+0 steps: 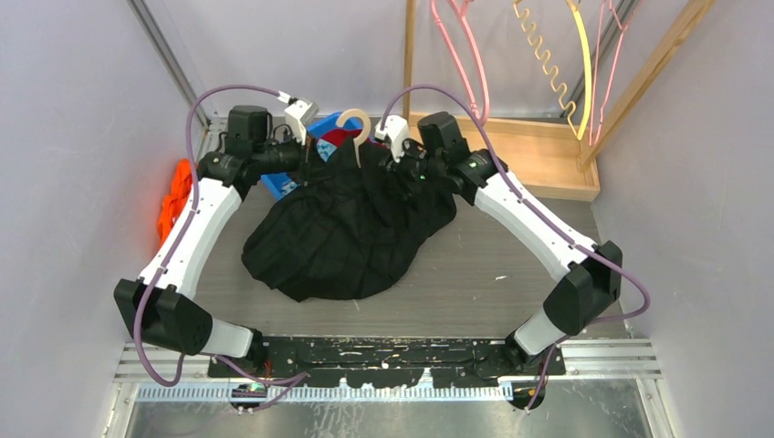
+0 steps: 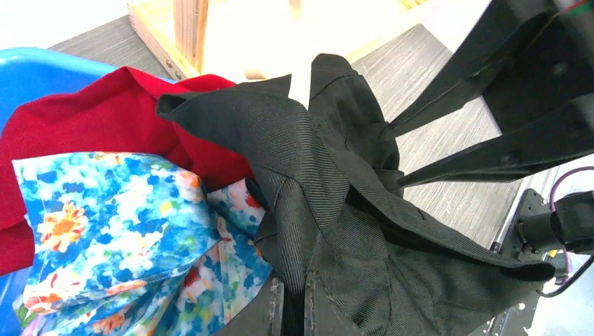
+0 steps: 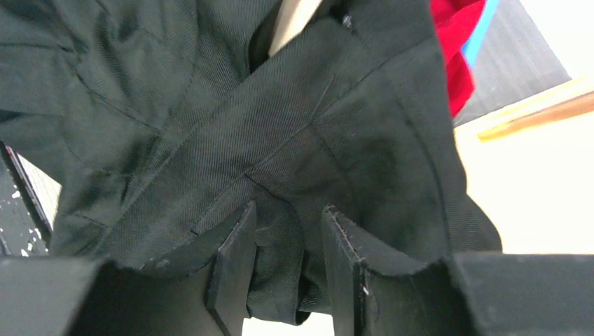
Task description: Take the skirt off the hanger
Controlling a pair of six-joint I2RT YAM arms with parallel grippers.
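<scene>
A black skirt [image 1: 329, 246] spreads across the middle, its upper part gathered around a pale hanger [image 1: 356, 120], whose hook stands above the cloth. The hanger's body disappears into the folds. My left gripper is shut on the black cloth. My right gripper is part open at the skirt, its fingertips apart over the fabric; in the left wrist view its two dark fingers reach toward the cloth from the right.
A blue bin [image 2: 56, 70] with red cloth [image 2: 84, 119] and floral cloth [image 2: 112, 217] sits behind the skirt. A wooden rack [image 1: 538, 160] with hanging pink and yellow hangers is at back right. Orange cloth [image 1: 175, 201] lies left.
</scene>
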